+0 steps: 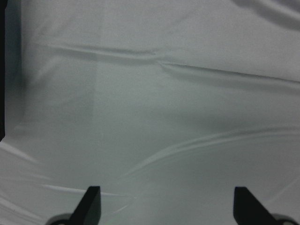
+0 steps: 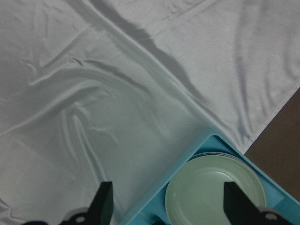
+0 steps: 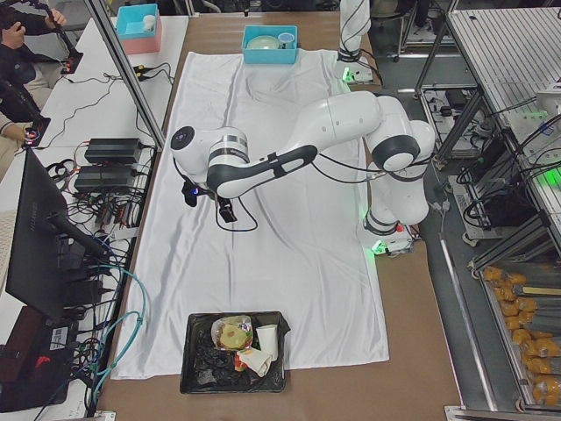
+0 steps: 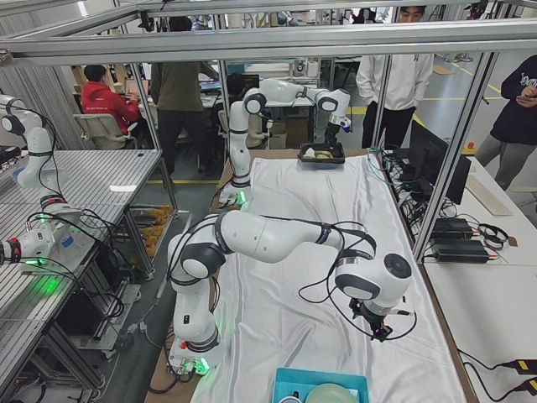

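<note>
My left gripper (image 3: 208, 197) hangs over the white cloth (image 3: 263, 263) near the black tray (image 4: 320, 161), open, with only cloth beneath it in the left wrist view. My right gripper (image 4: 377, 323) is over the cloth near the blue bin (image 4: 319, 374), also open and empty. In the right wrist view the bin holds a pale green plate (image 2: 211, 183); a light cup (image 3: 286, 39) stands beside the plate in the camera left view. The black tray holds a packaged round item (image 3: 231, 335) and white folded items (image 3: 267, 346).
A monitor (image 3: 35, 237), cables and black boxes (image 3: 105, 175) line one long side of the cloth; metal racks (image 3: 491, 44) stand on the other. Frame posts and beams surround the table. The middle of the cloth is clear. People stand outside the frame.
</note>
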